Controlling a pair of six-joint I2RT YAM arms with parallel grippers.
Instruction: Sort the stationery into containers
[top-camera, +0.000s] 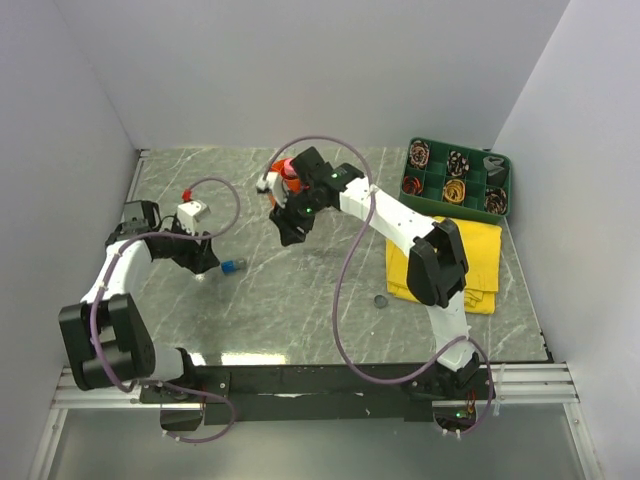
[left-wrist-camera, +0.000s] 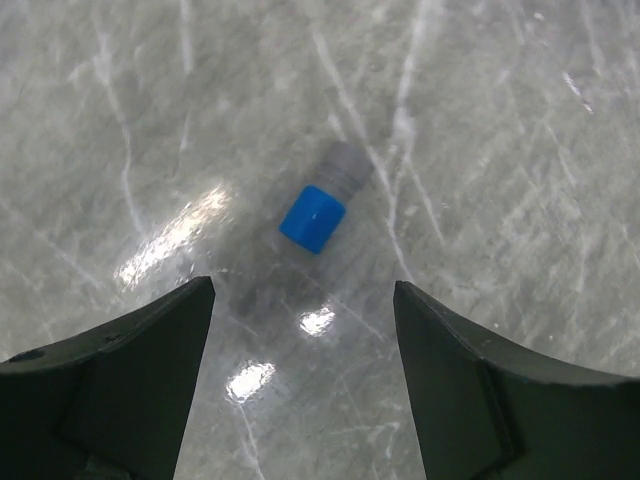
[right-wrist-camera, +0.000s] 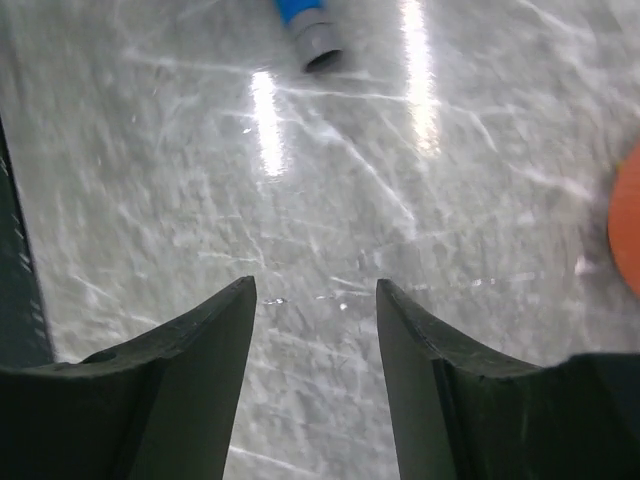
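Note:
A small blue-and-grey cylinder (top-camera: 233, 266) lies on its side on the left part of the table. My left gripper (top-camera: 208, 262) is just left of it; in the left wrist view the cylinder (left-wrist-camera: 315, 215) shows beyond the open fingers (left-wrist-camera: 150, 365), clear of them. My right gripper (top-camera: 290, 235) hangs open and empty farther right. In the right wrist view the cylinder (right-wrist-camera: 308, 35) is cut off by the top edge. An orange pot (top-camera: 283, 172) at the back centre is partly hidden behind the right arm; its contents are mostly covered. Part of the pot (right-wrist-camera: 627, 220) edges into the right wrist view.
A green divided box (top-camera: 440, 208) with coiled items stands at the back right. In front of it lies a folded yellow cloth (top-camera: 482, 260), partly under the right arm. A small round grey object (top-camera: 380, 301) sits near centre right. The front middle of the table is bare.

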